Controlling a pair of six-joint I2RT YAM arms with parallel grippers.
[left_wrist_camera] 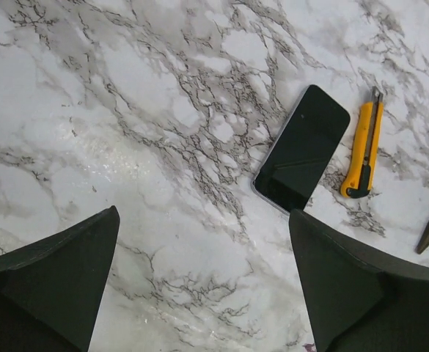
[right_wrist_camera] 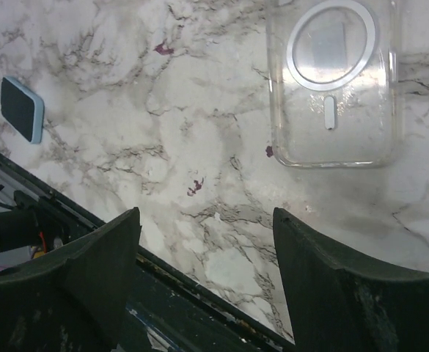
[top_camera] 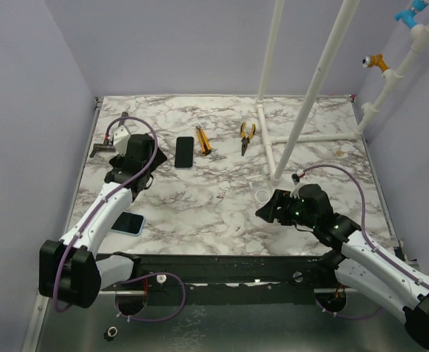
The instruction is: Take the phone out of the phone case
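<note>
A black phone (top_camera: pixel 184 152) lies flat on the marble table, left of the middle; the left wrist view shows it as a dark slab (left_wrist_camera: pixel 303 149) with no case visible around it. The clear phone case (right_wrist_camera: pixel 336 88), with a white ring, rests empty on the table at the right, partly hidden by my right gripper in the top view. My left gripper is open with only bare table between its fingers, to the left of the phone. Apart, too, are the fingers of my right gripper; nothing is between them, and the case lies beyond.
Beyond the phone are a yellow cutter (top_camera: pixel 203 140) and pliers (top_camera: pixel 246 137). A blue-edged phone-like slab (top_camera: pixel 128 224) lies near the front left. White pipes (top_camera: pixel 269 150) rise behind the case; a hammer-like tool (top_camera: pixel 103 149) is at the far left. The table's centre is clear.
</note>
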